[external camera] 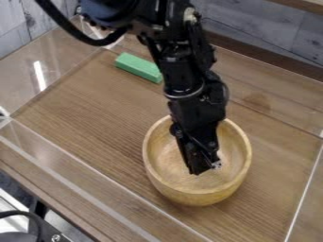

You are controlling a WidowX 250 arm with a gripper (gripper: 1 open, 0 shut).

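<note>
The black arm reaches down from the top to a round, pale wooden bowl (177, 185) in the lower middle. Its gripper (199, 159) is low over the bowl's inside, toward the back right half. Whether the fingers are open or shut, or hold anything, is hard to tell against the dark arm.
A green block (138, 66) lies at the upper left, partly beside the arm. The wooden table (70, 132) is clear on the left and right of the bowl. A dark cable (25, 219) is at the bottom left corner.
</note>
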